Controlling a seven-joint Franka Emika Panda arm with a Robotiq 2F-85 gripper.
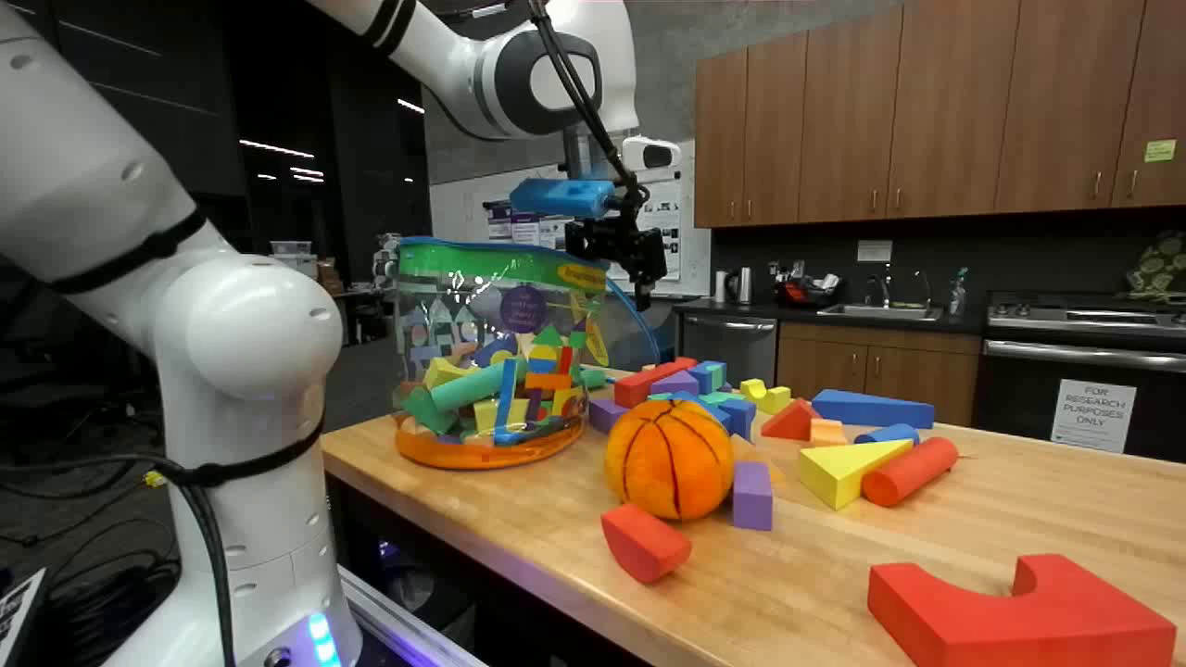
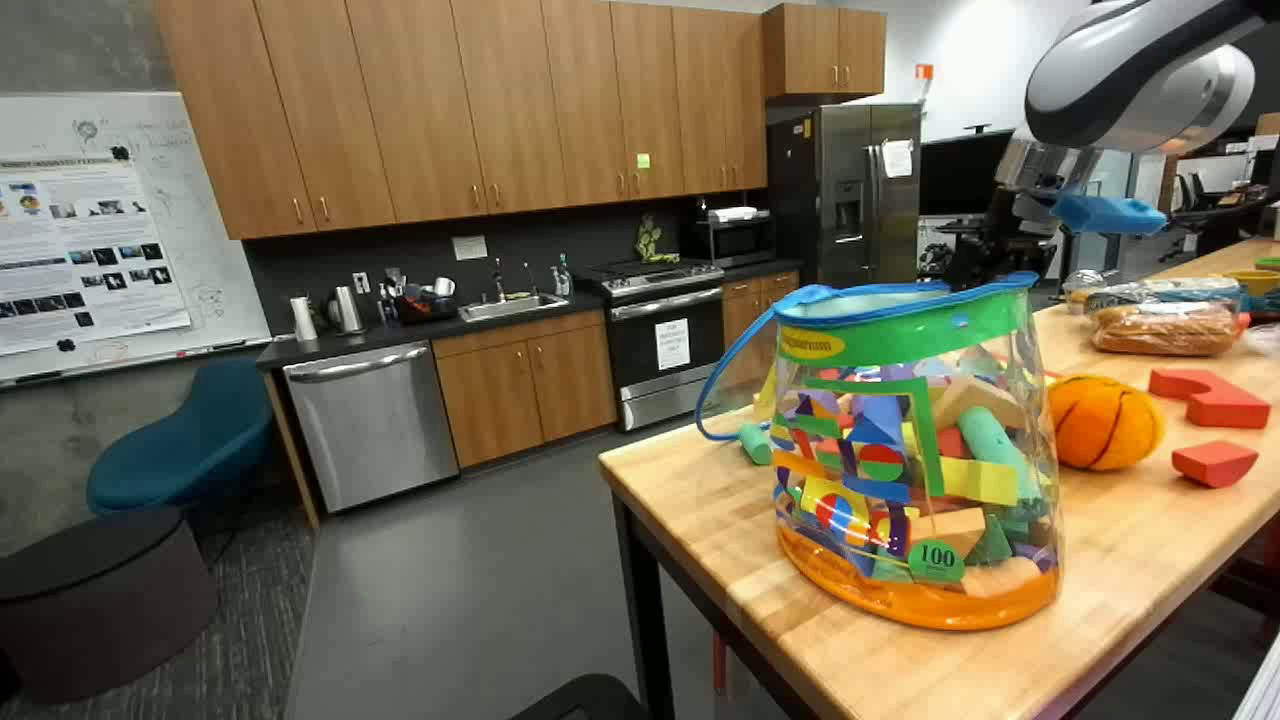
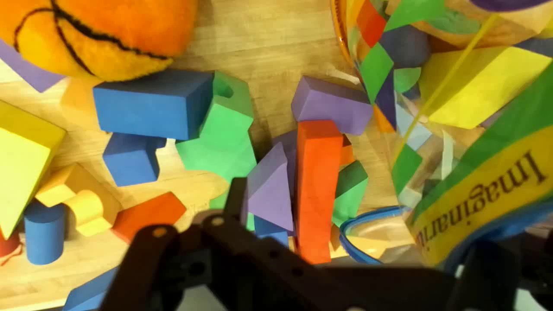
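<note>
My gripper stands open above the table, beside the top of a clear block bag with a green band and blue rim. In the wrist view, one dark finger is over the loose blocks and the other is at the right, by the bag's blue rim; whether it touches cannot be told. Below the gap lie a long red block, a purple triangular block and a green block. Nothing is held. The bag stands upright, mouth open, with many blocks inside.
An orange toy basketball sits in front of the block pile. A yellow wedge, a red cylinder and a red arch block lie farther right. Packaged bread rests at the table's other end. Bare wood surrounds the arch.
</note>
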